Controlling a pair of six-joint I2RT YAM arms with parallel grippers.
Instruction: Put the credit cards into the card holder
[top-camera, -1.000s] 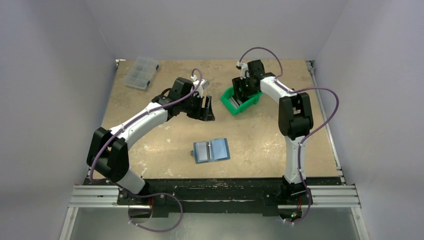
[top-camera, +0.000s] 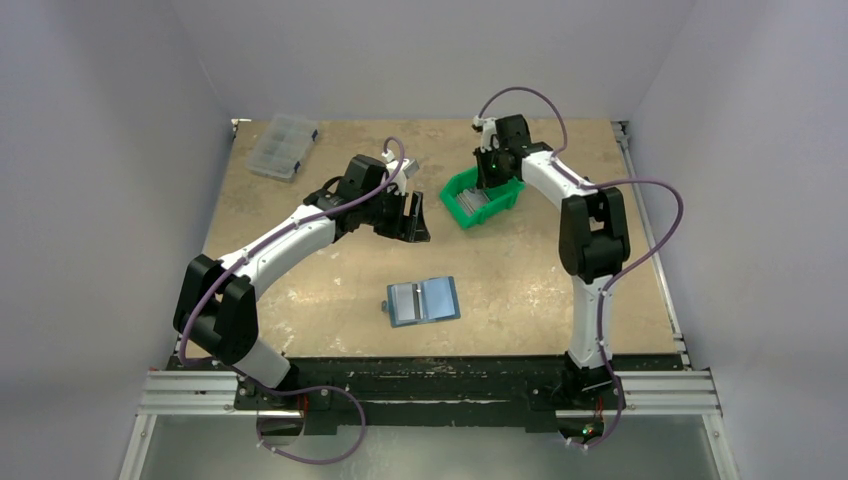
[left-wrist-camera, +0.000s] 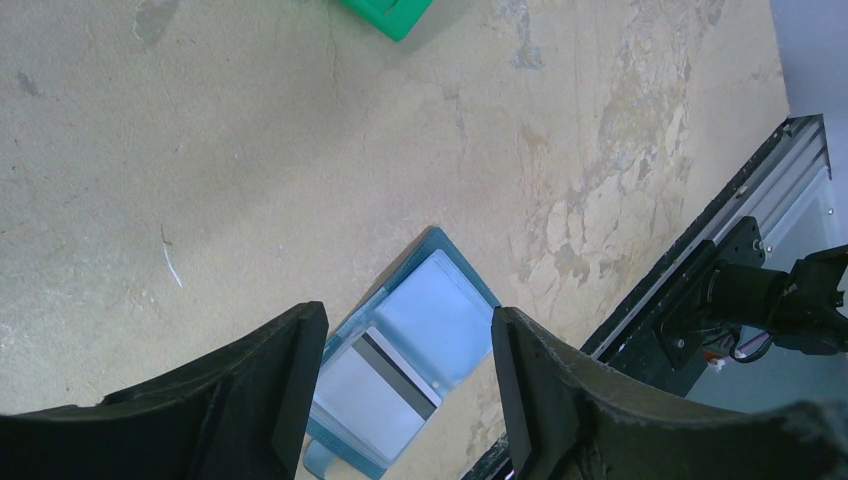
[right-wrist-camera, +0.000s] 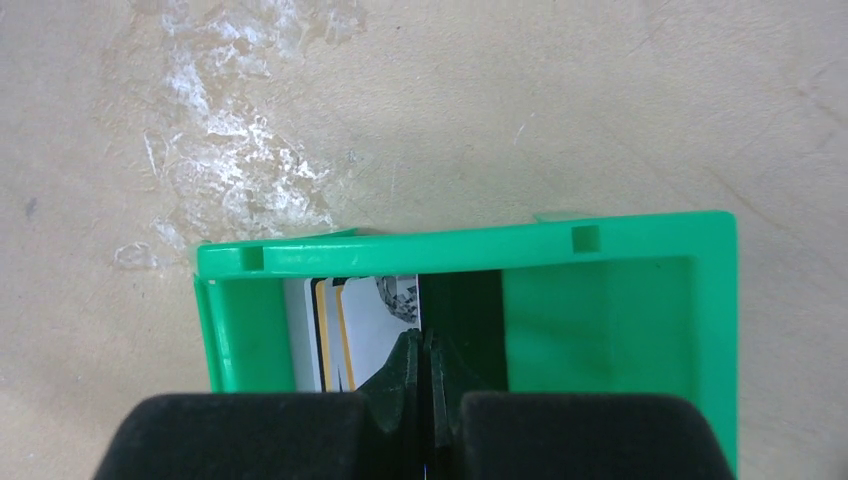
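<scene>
The open blue card holder (top-camera: 454, 300) lies on the table at the front middle, with clear sleeves on both halves. Behind it to the right, a green box (right-wrist-camera: 640, 238) contains several thin credit cards (right-wrist-camera: 366, 325) standing close together on its left side. Inside that box is my right gripper, its fingers shut at the edge of the card with a grey picture. Whether that card's thin edge is pinched cannot be made out. Above the bare table hangs my left gripper, open and empty; in its view the holder shows beyond the fingers.
A clear plastic case (top-camera: 284, 147) sits at the back left, well away from both arms. Bare table (top-camera: 505, 285) stretches between the green box and the holder. The box's raised rim surrounds my right fingers.
My right gripper has gone from open to shut inside the green box. The left arm, the box and the holder have stayed in place.
</scene>
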